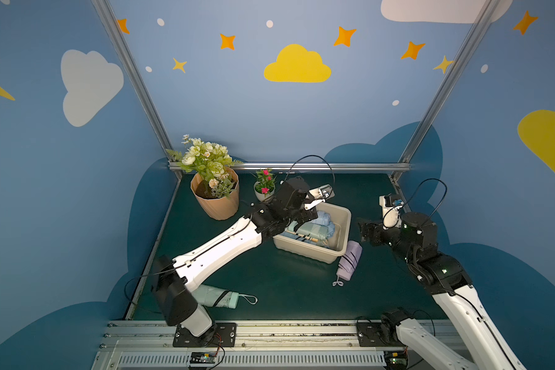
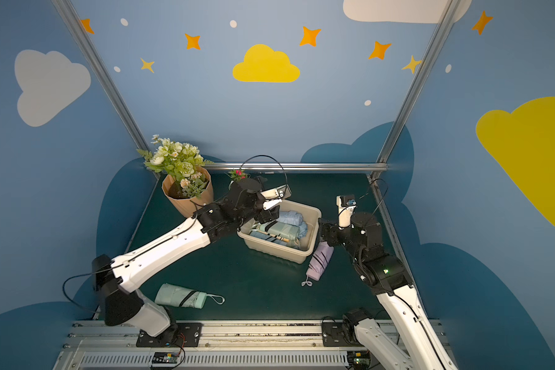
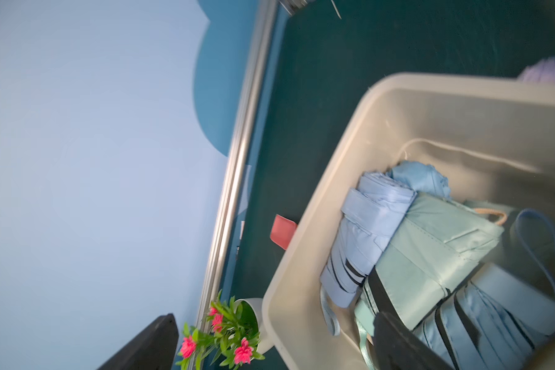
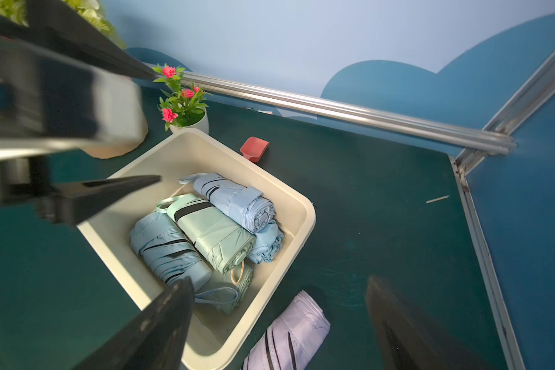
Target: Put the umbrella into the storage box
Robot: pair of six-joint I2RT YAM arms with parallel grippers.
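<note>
The beige storage box stands mid-table. In the right wrist view it holds a light blue umbrella, a pale green umbrella, a darker blue umbrella and more folded fabric. My left gripper is open above the box's left end, nothing between its fingers. Outside the box, against its right side, lies a lilac umbrella. My right gripper hovers open and empty close to the lilac one. Another mint green umbrella rests at the table's front left.
Behind the box are a small pot with red flowers and a red scoop-like piece. A large flower pot occupies the back left. Free table lies at the right and front middle.
</note>
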